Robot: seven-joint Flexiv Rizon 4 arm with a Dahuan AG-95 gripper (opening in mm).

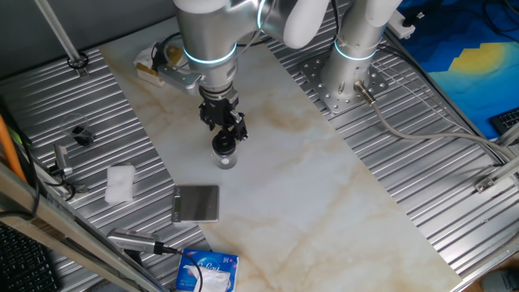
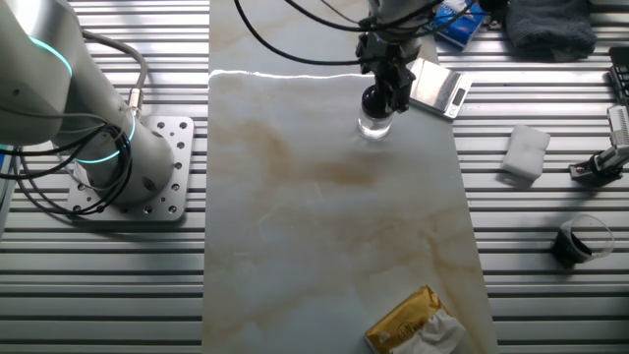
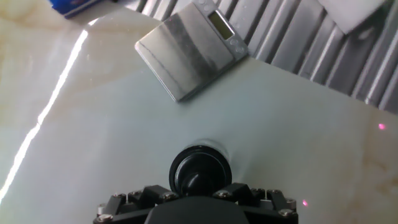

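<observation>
A small clear jar (image 1: 226, 160) with a black top (image 1: 224, 143) stands upright on the marbled board. My gripper is right at that top, its black fingers (image 3: 163, 194) on either side of the top's near part in the wrist view. Whether they touch or press on it cannot be made out. In exterior view 2 the gripper covers part of the black top, while the jar's clear lower part (image 2: 373, 128) shows on the board.
A flat silver scale (image 1: 195, 203) lies close to the jar. Beyond it are a blue tissue pack (image 1: 208, 270) and a white block (image 1: 120, 184). A yellow pack (image 2: 417, 324) sits at the board's other end. Much of the board (image 2: 295, 246) is bare.
</observation>
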